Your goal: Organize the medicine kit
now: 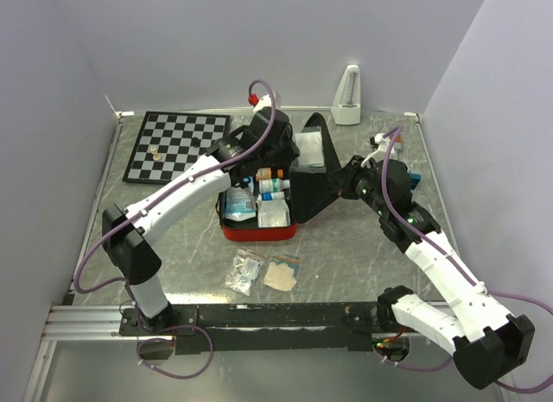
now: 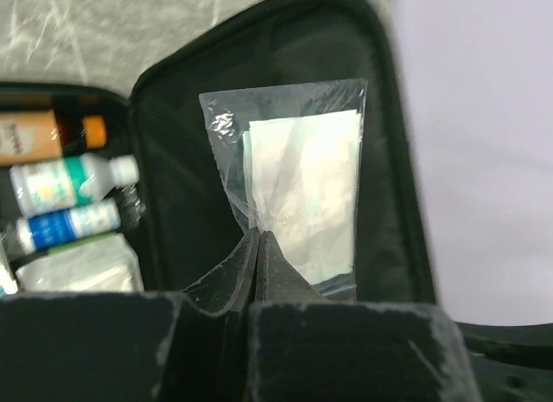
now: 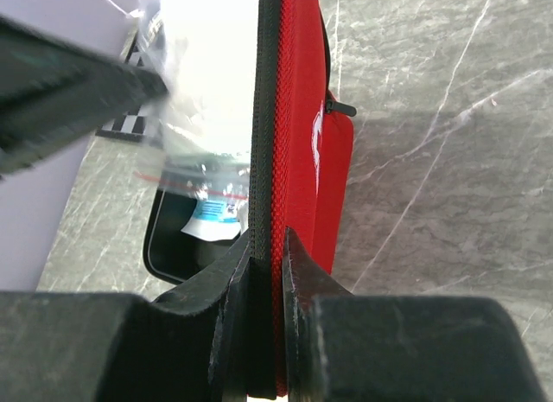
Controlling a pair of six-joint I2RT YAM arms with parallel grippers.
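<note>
My left gripper is shut on a corner of a clear bag (image 2: 302, 190) holding white gauze-like sheets. That bag hangs in front of the black inside of the kit's lid (image 2: 186, 151). In the right wrist view, my right gripper is shut on the lid's red and black edge (image 3: 289, 143); the lid stands raised. The red kit (image 1: 259, 233) lies open to the left of the lid. Inside it are an orange-capped bottle (image 2: 78, 132), a white and green bottle (image 2: 73, 181), a blue-labelled bottle (image 2: 65, 226) and a white packet (image 1: 274, 213).
Two clear bags lie on the table before the kit, one with white contents (image 1: 245, 271) and one with tan contents (image 1: 282, 273). A chessboard (image 1: 173, 147) is at the back left, and a white metronome (image 1: 347, 95) at the back. The front right of the table is clear.
</note>
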